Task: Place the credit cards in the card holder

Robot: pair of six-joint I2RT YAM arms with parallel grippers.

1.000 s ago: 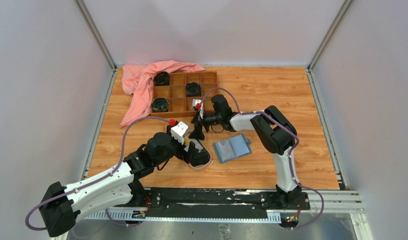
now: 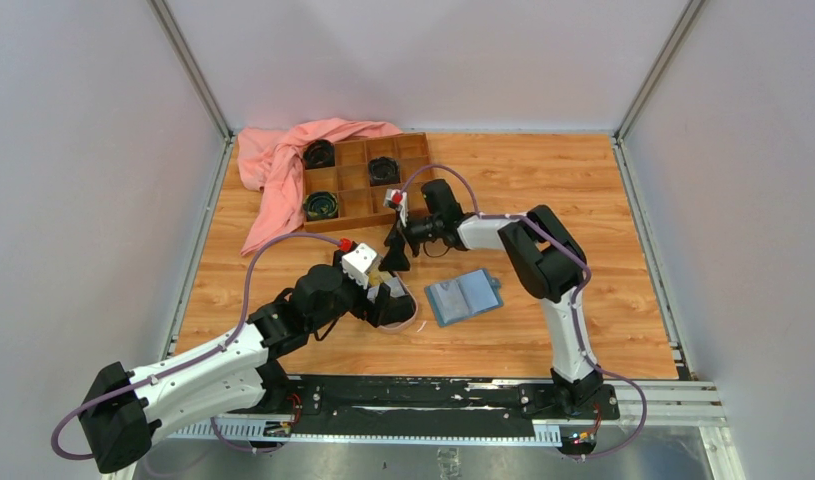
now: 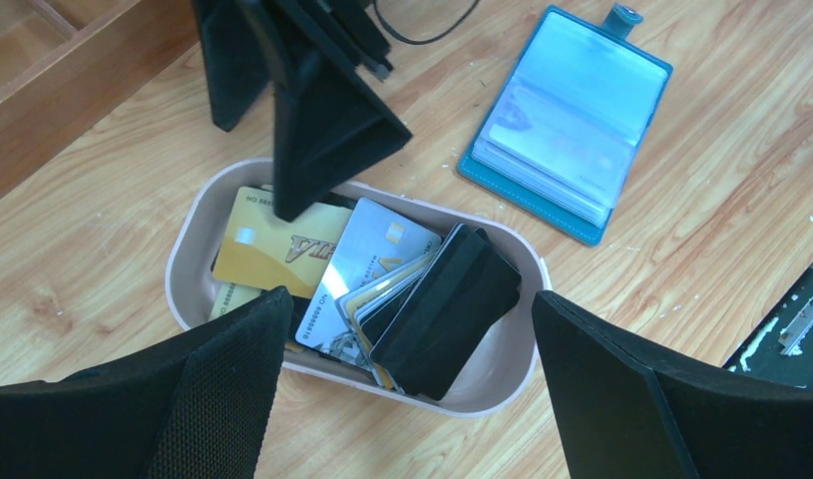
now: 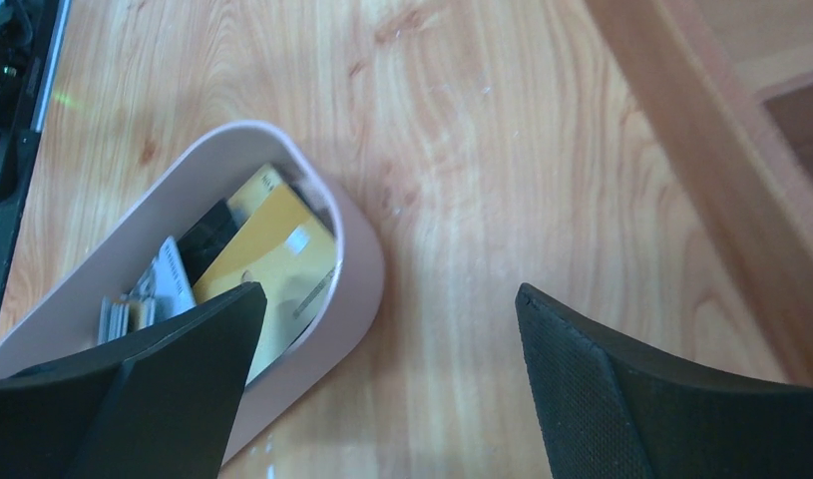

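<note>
Several cards lie jumbled in a pale pink oval bin [image 3: 517,374]: a gold card [image 3: 272,239], a light blue card [image 3: 367,264] and a black card [image 3: 447,314]. The blue card holder [image 3: 572,120] lies open on the table to the bin's right, its clear sleeves facing up. Directly over the bin, my left gripper is open with nothing between its fingers. My right gripper is open and empty too; one finger [image 4: 183,369] overlaps the bin's end in the right wrist view, the other is over bare wood. Contact with the bin cannot be told.
A wooden compartment box [image 2: 353,180] holding several dark round items stands behind the right gripper, very close to it. A pink cloth [image 2: 278,180] lies at its left. My two grippers are close together at the bin. The table's right side is clear.
My right gripper went back. The wooden box has shifted slightly toward the back. The left arm and card holder look unmoved.
</note>
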